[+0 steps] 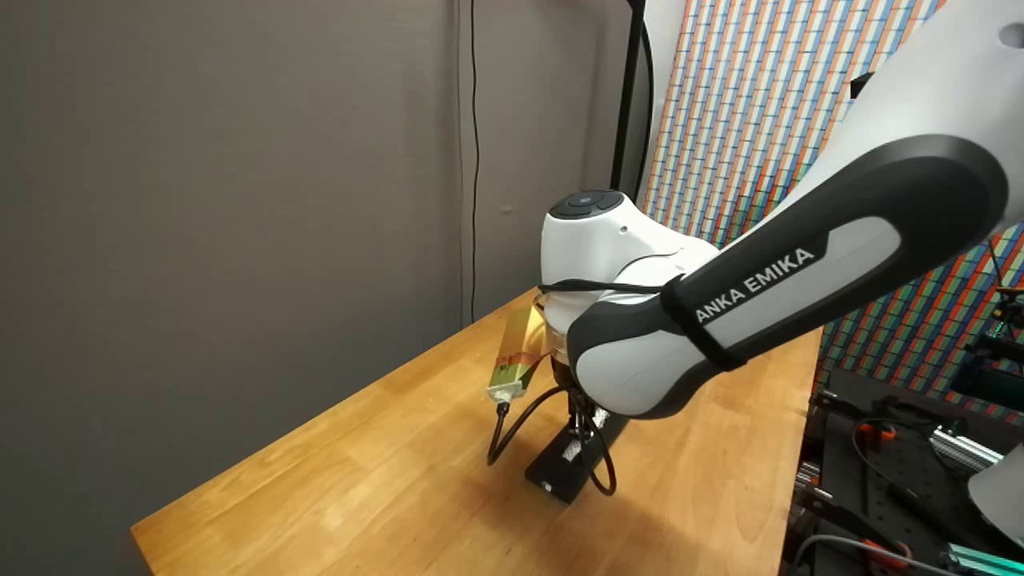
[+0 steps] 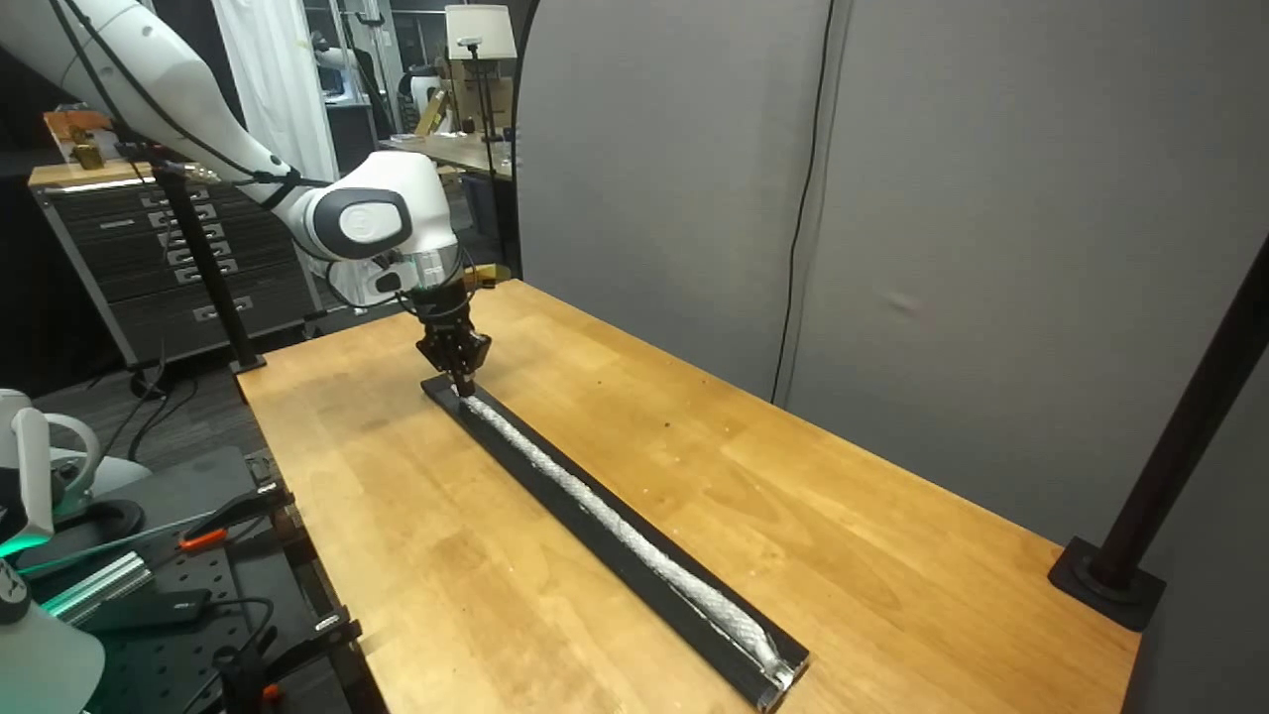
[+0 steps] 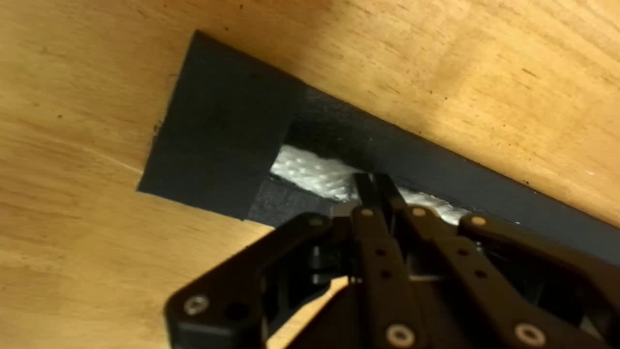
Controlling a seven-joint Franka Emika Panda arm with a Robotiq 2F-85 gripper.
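Observation:
A long black strip lies flat on the wooden table, and a white braided rope runs along its middle. In the wrist view, a plain black flap covers the rope's end. Close by that end, my gripper points down with its fingertips at the rope, which shows on both sides of them. The fingers are shut together with a very thin dark line between them. Whether some of the rope is pinched there is hidden. From the side, the gripper stands at the strip's far end.
Bare table stretches to both sides of the strip. A yellowish box with a cable is beside the hand, and the cable loops near the gripper. A grey partition borders one side; a black post stands at a corner.

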